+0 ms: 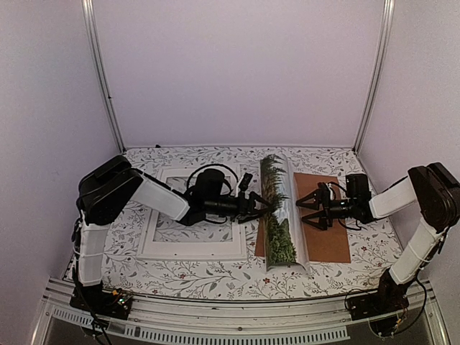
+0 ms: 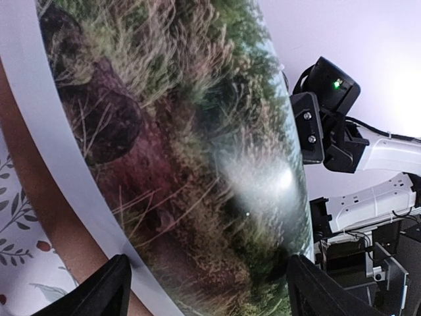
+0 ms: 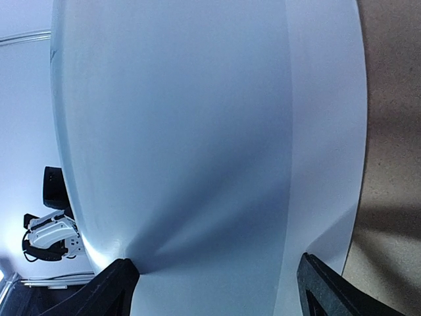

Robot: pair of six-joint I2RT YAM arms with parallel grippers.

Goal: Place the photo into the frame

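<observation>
The photo [image 1: 280, 241] stands arched up over a brown board [image 1: 327, 241], its long sides pushed inward and its middle raised. Its left slope shows green plants, its right slope glossy pale. At its left side is my left gripper [image 1: 262, 206], fingers apart. My right gripper [image 1: 302, 212] faces it from the right, also open. In the left wrist view the plant print [image 2: 197, 164] fills the space ahead of the spread fingers [image 2: 102, 289]. The right wrist view shows the pale slope of the photo [image 3: 191, 131] beyond its separated fingers [image 3: 115, 286]; neither clearly pinches it.
Left of the photo, the white frame [image 1: 190, 254] lies flat, partly beneath my left arm. Its opening shows the leaf-patterned table cover [image 1: 215, 284]. Clear table runs along the front and back edges.
</observation>
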